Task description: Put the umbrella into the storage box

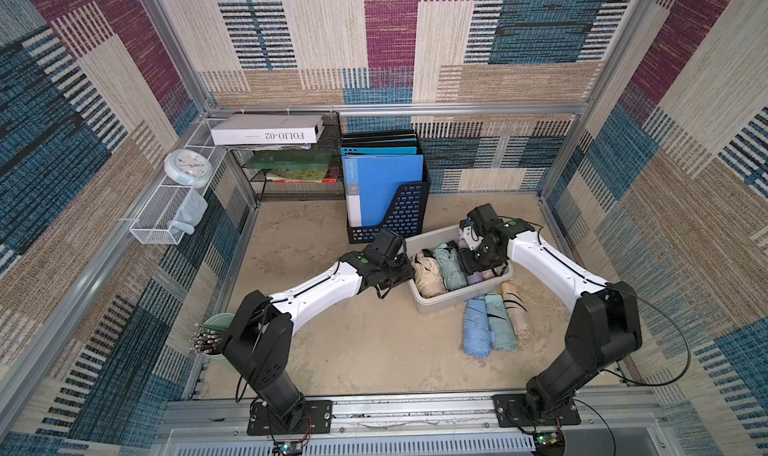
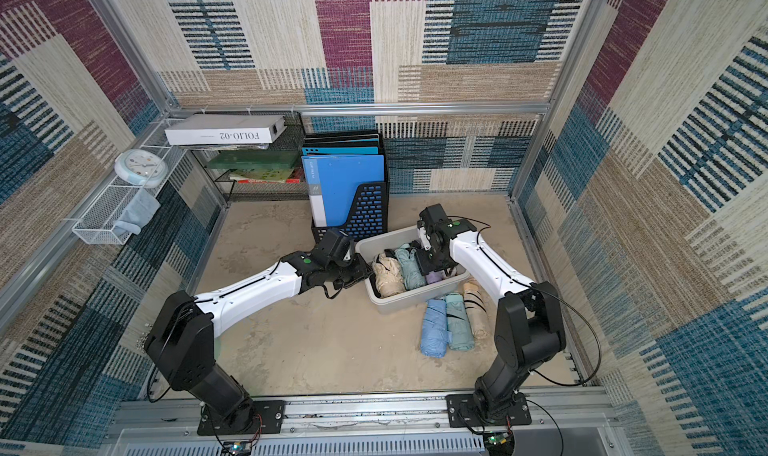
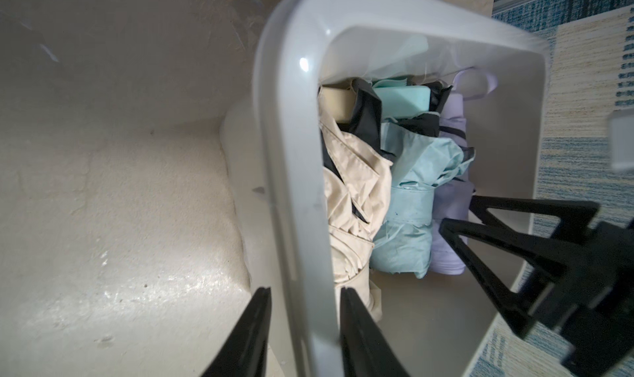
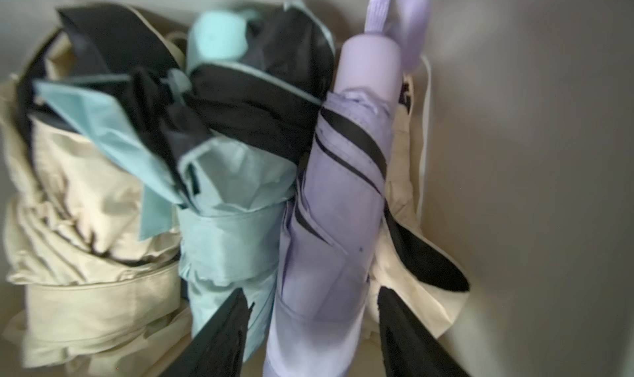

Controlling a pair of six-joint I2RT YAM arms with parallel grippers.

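The pale storage box (image 1: 438,299) holds a beige umbrella (image 1: 427,276), a teal one (image 1: 449,265) and a lavender one (image 4: 333,238), with another cream one partly under the lavender one. My left gripper straddles the box's left rim (image 3: 290,198), fingers apart on either side; whether it grips is unclear. My right gripper is open above the lavender umbrella, one finger on each side in the right wrist view. Blue (image 1: 477,328), teal (image 1: 501,324) and beige (image 1: 517,312) umbrellas lie on the table in front of the box.
A black file holder (image 1: 408,216) with blue folders stands behind the box. The wire shelf carries a folio box (image 1: 264,130). The table left of the box is clear.
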